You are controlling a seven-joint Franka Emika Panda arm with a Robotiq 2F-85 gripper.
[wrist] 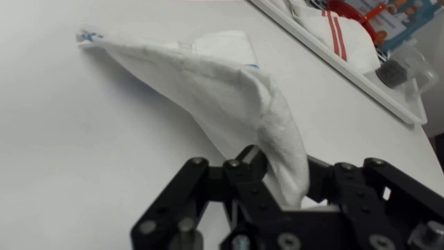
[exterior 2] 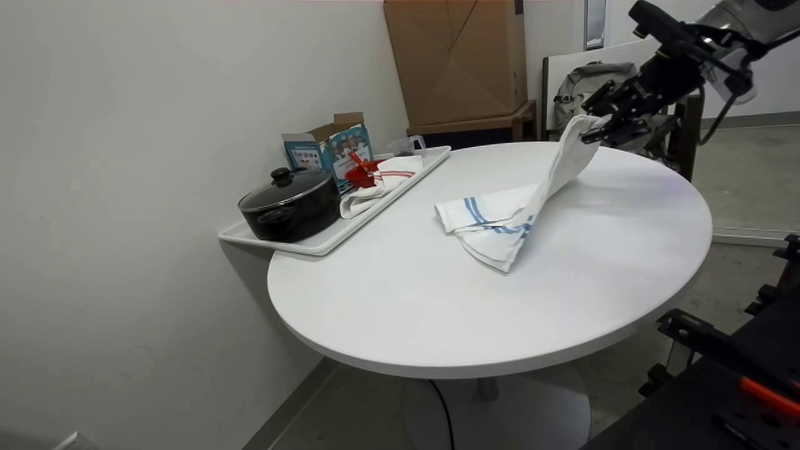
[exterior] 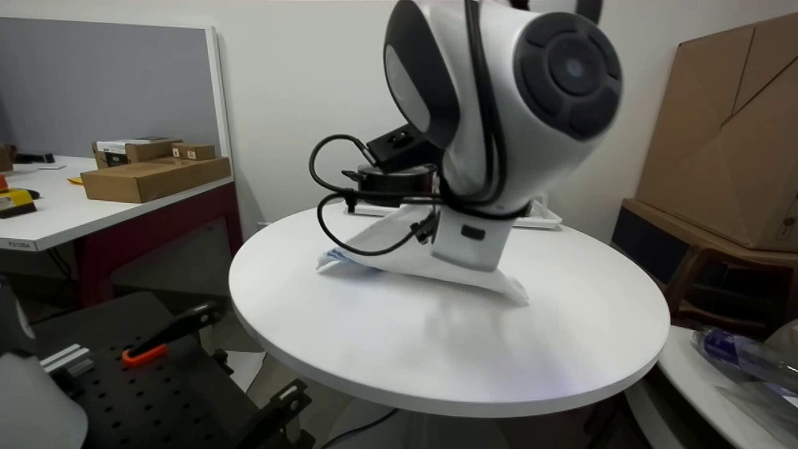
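A white towel with blue stripes [exterior 2: 491, 214] lies partly on the round white table, its striped end resting flat and folded. The other end rises off the surface to my gripper [exterior 2: 589, 124], which is shut on it above the table's far right side in exterior view 2. Close up in the wrist view, the bunched cloth of the towel [wrist: 283, 141] passes between the dark fingers of my gripper. In exterior view 1 the arm hides the gripper, and only part of the towel [exterior: 389, 254] shows beneath.
Along the wall, a white tray [exterior 2: 345, 236] holds a black lidded pot [exterior 2: 292, 206], a blue box [exterior 2: 349, 154], a red-striped cloth [exterior 2: 397, 169], a red item and a clear jug [exterior 2: 406, 146]. The front of the table [exterior 2: 420, 322] is clear.
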